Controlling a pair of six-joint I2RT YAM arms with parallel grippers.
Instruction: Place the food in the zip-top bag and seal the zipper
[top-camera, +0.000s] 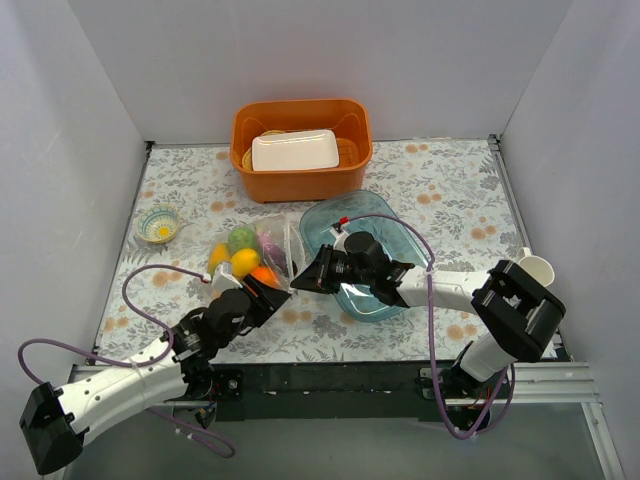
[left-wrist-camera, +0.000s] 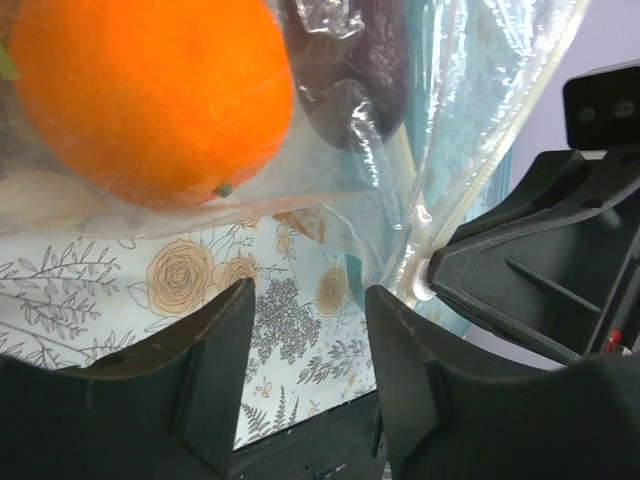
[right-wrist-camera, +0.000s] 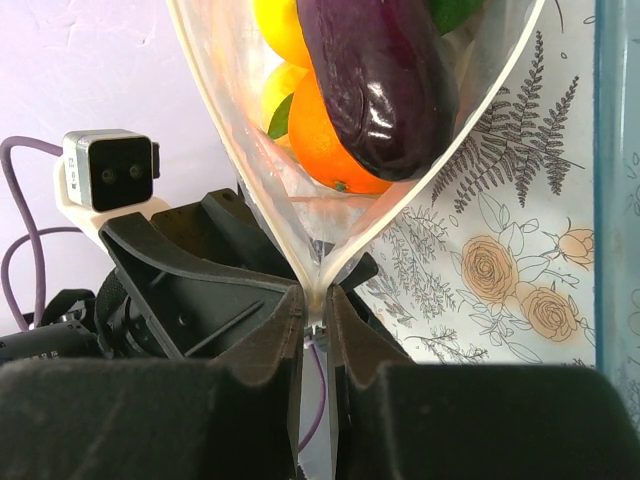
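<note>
The clear zip top bag (right-wrist-camera: 228, 122) holds an eggplant (right-wrist-camera: 385, 95), an orange (right-wrist-camera: 325, 140) and other produce, and its mouth gapes toward the right arm. My right gripper is shut on the corner of the bag's mouth, where the two zipper edges meet. Just beside that corner, my left gripper stands part open in the left wrist view, with nothing gripped between its fingers. The orange and the eggplant show through the bag's film above it. Seen from the top, a green round item (top-camera: 241, 238) and a yellow one (top-camera: 244, 262) lie at the bag's far end.
A teal translucent tray (top-camera: 375, 312) lies under the right arm. An orange bin (top-camera: 300, 185) with a white container (top-camera: 295, 150) stands at the back. A patterned bowl (top-camera: 158, 225) sits at left, a white mug (top-camera: 537, 268) at the right edge. Flowered cloth is otherwise bare at right.
</note>
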